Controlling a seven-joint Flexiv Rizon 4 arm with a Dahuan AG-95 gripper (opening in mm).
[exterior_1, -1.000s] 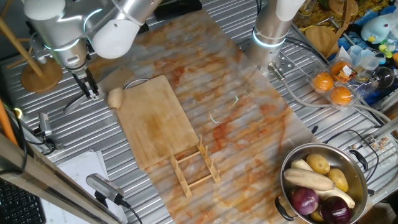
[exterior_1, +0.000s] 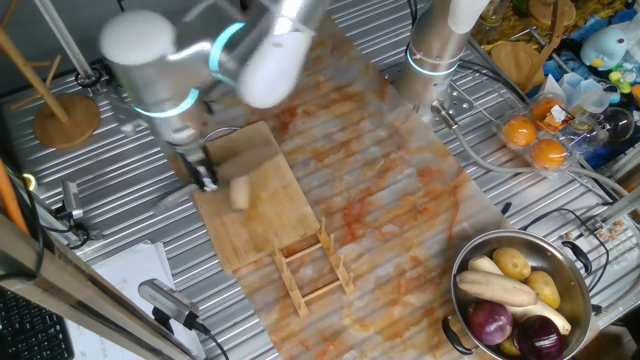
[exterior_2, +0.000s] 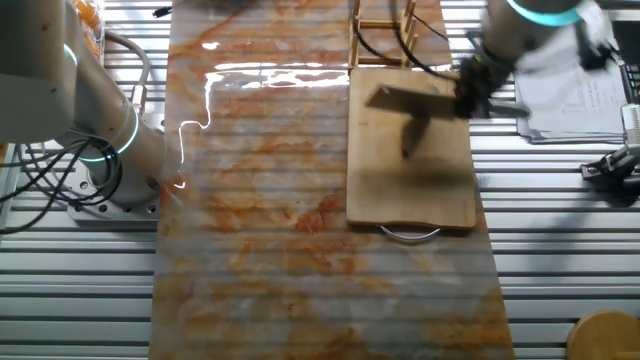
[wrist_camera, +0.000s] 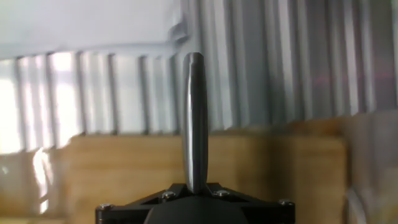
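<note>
My gripper (exterior_1: 206, 180) is shut on a metal-handled tool, above the wooden cutting board (exterior_1: 265, 215). In the wrist view the steel handle (wrist_camera: 196, 124) stands straight out from between the fingers. A broad flat blade (exterior_2: 408, 102), blurred, reaches from the gripper (exterior_2: 475, 92) over the board in the second exterior view. Close to the blade is a tan lump (exterior_1: 240, 193), perhaps a piece of vegetable; how it touches the blade is too blurred to tell. The blade does not show in the wrist view.
A wooden rack (exterior_1: 315, 272) adjoins the board's end. At the front right a steel pot (exterior_1: 468, 322) holds potatoes, purple onions and long pale vegetables. Papers (exterior_1: 125, 285) and a small camera device (exterior_1: 168, 300) lie at left. The marbled sheet (exterior_1: 385, 225) is mostly clear.
The arm has carried the tool rightward and down the first exterior view, from the board's upper left corner to over its upper part. The tan lump has travelled along with the blade.
</note>
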